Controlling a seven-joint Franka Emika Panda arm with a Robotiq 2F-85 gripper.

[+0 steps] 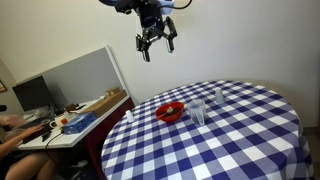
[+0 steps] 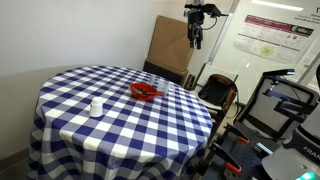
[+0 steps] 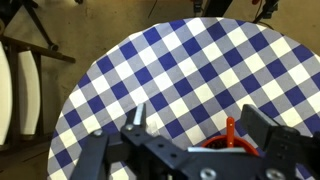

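Note:
My gripper [image 1: 159, 52] hangs high above the blue-and-white checked table, its fingers wide apart and nothing between them. In exterior view 2 the gripper [image 2: 195, 44] is up near the far end of the table. A red bowl [image 1: 170, 111] lies on the cloth with a utensil in it; in the wrist view the utensil's red handle [image 3: 230, 130] pokes up, while my gripper's body hides part of the bowl. Beside the bowl stands a clear container [image 1: 197, 113]. A white cup-like item [image 1: 219, 96] sits farther back, and another small white item [image 1: 129, 116] is at the table's left side.
The round table's checked cloth [image 1: 235, 150] is bare over most of its front. A desk with a monitor [image 1: 33, 93] and boxes stands to the left, with a person's arm at the frame edge. Past the table is a chair [image 2: 217, 93].

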